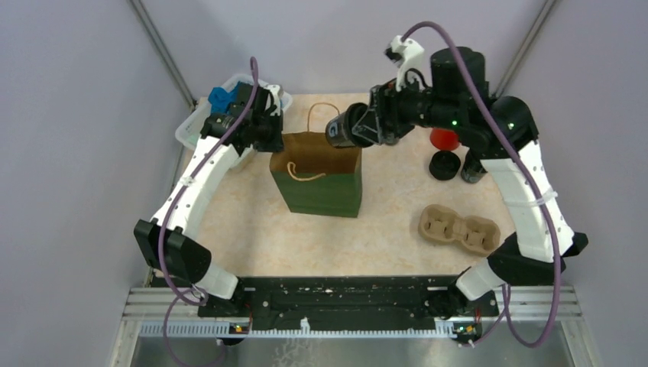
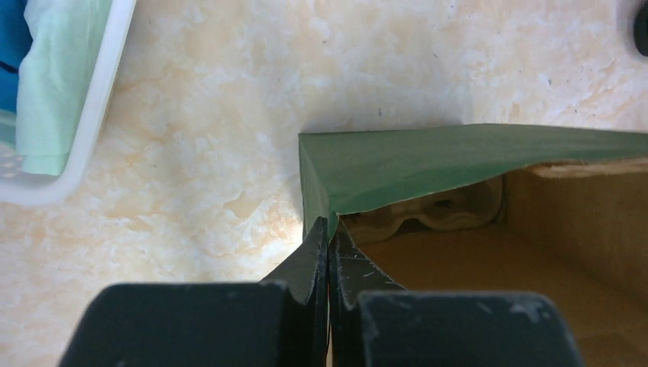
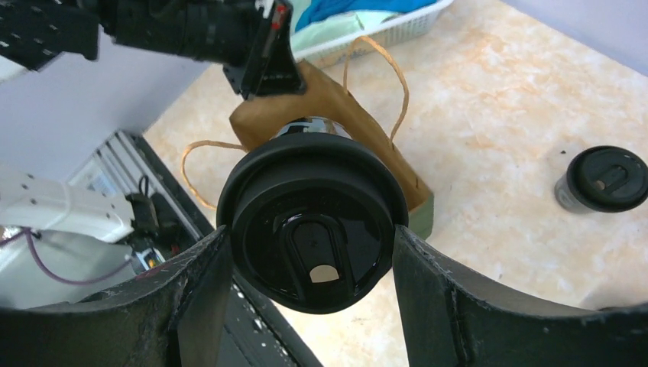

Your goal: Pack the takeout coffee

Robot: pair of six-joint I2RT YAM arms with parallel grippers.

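Observation:
A green paper bag [image 1: 321, 195] stands open at mid-table, rope handles up; inside, part of a moulded tray [image 2: 428, 214] shows in the left wrist view. My left gripper is shut at the bag's left rim, the edge running down to its fingertips; whether paper is between them is hard to tell. My right gripper is shut on a black-lidded coffee cup [image 3: 313, 275], held tilted in the air above the bag's right part.
A cardboard cup holder [image 1: 458, 229] lies front right. Dark cups and lids [image 1: 445, 164] and a red item [image 1: 444, 138] stand back right. A white basket with cloths [image 2: 92, 99] is back left. The front middle is clear.

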